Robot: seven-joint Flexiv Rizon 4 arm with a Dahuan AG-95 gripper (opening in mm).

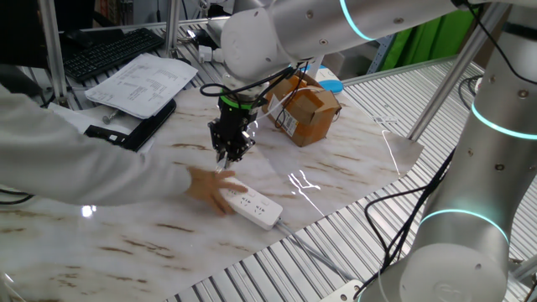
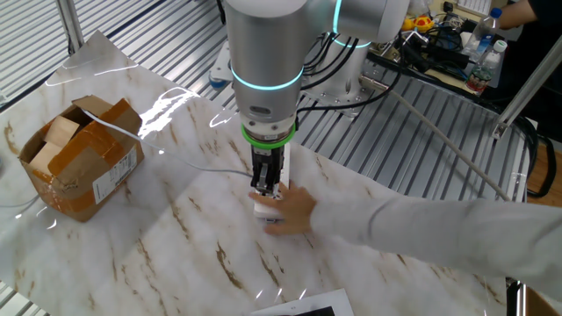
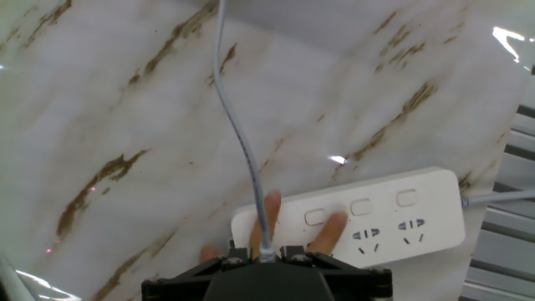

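A white power strip [image 1: 252,206] lies on the marbled table, its far end under or close to my gripper [image 1: 222,161]. A thin grey cable [image 3: 230,109] runs down into my gripper, which is shut on the cable's end; the plug itself is hidden between the dark fingers. A person's hand [image 1: 210,190] rests over the strip's left part, with fingers spread on its top in the wrist view. Two sockets and several switches show there, the rest being covered by hand and gripper. Whether the plug touches the strip cannot be told.
An open cardboard box [image 2: 83,162] stands on the table, the cable passing by it. Papers [image 1: 141,84] and a keyboard [image 1: 113,52] lie at the back left. The person's sleeved arm [image 2: 421,228] crosses the table. The strip's own cord [image 1: 319,254] leads over the slatted edge.
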